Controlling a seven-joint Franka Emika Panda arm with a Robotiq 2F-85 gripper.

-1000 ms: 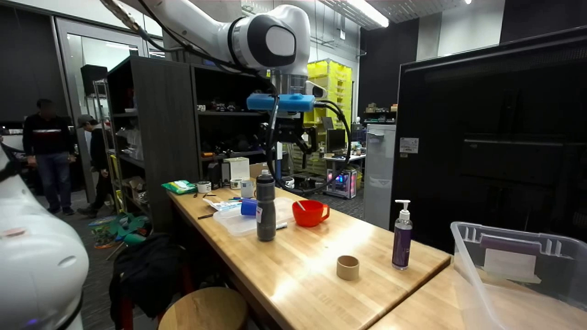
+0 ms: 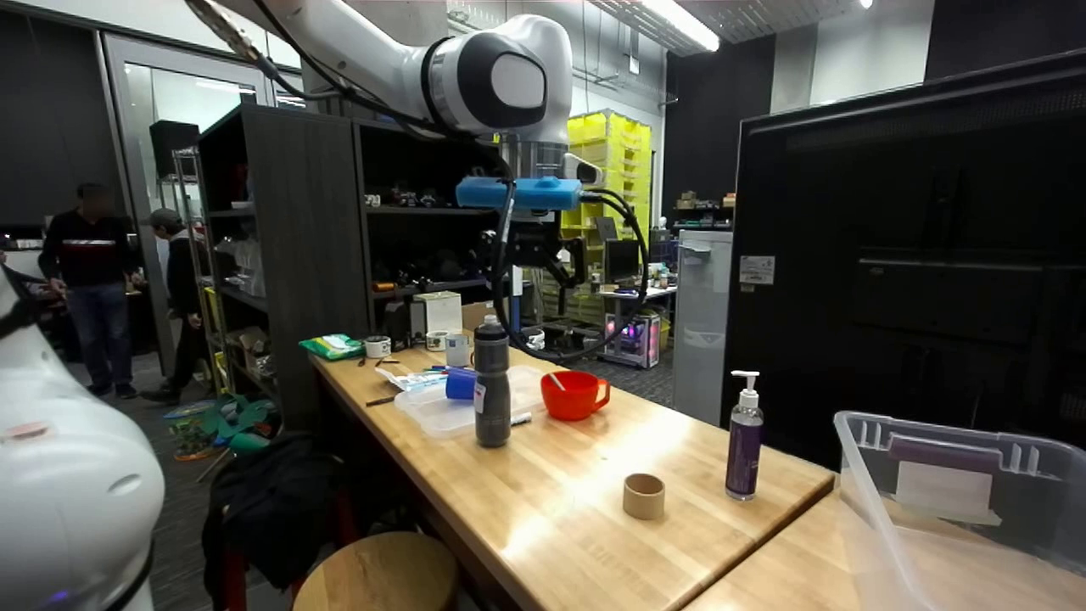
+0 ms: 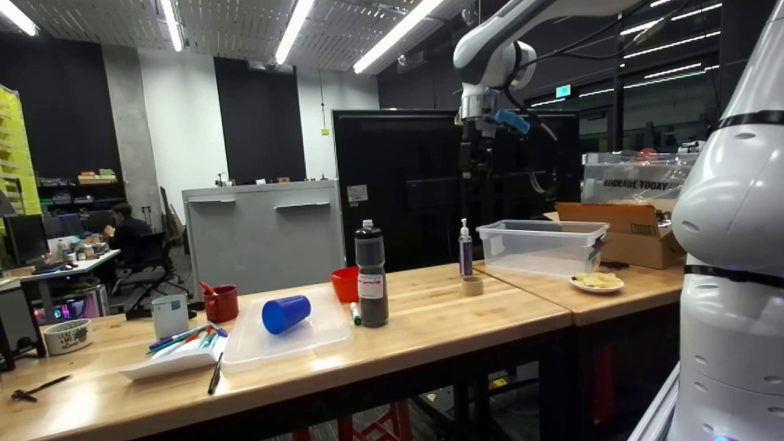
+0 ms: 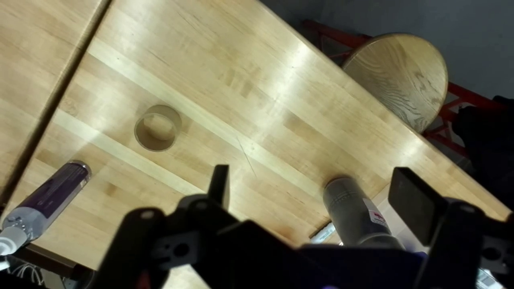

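Observation:
My gripper is open high above the wooden table, its two black fingers wide apart and nothing between them. Below it in the wrist view, a grey bottle (image 4: 354,212) stands near the right finger. A tan cardboard ring (image 4: 158,128) rests on bare wood to the left. At the lower left of that view is a purple pump bottle (image 4: 53,190), upright in exterior view 1. Beside the grey bottle sits a red cup (image 2: 573,395) with a light handle or stick in it. A blue cup (image 3: 286,315) lies on its side on a translucent lid (image 3: 246,345).
A clear plastic bin (image 3: 540,246) and a plate of chips (image 3: 596,282) occupy the adjoining table. Pens on paper (image 3: 180,356), a dark red mug (image 3: 221,302) and a pale mug (image 3: 170,317) stand at the other end. Around the cardboard ring the tabletop is clear.
The arm and gripper have sunk very slightly. Nothing on the table has visibly moved.

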